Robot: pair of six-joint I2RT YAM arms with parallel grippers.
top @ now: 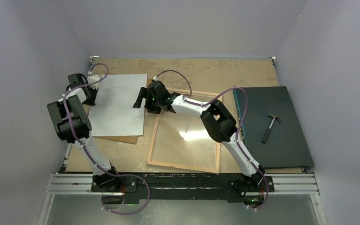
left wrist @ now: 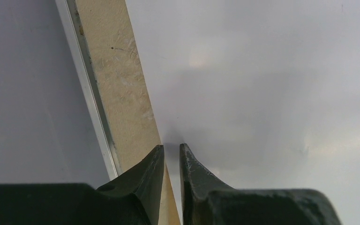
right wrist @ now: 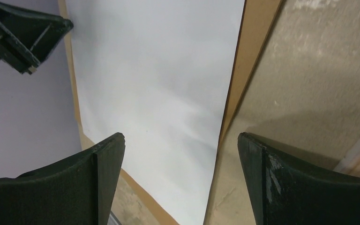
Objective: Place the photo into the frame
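Note:
The photo, a white sheet (top: 119, 110), lies flat on a brown board (top: 129, 139) at the left of the table. My left gripper is at the sheet's left edge, its fingers parted by a narrow gap with that edge passing beneath. From the right wrist view the left gripper's dark fingers (right wrist: 26, 40) appear at the upper left. My right gripper is wide open over the sheet's right edge, with nothing gripped. Right of the sheet lies the wooden frame (top: 152, 139), a shiny clear pane inside it; the right arm covers its upper left corner.
A dark panel (top: 286, 145) occupies the right side, with a hammer (top: 268, 130) resting on it. Grey walls (top: 42, 140) stand close beside the left arm. Bare table (top: 206, 72) shows behind the frame.

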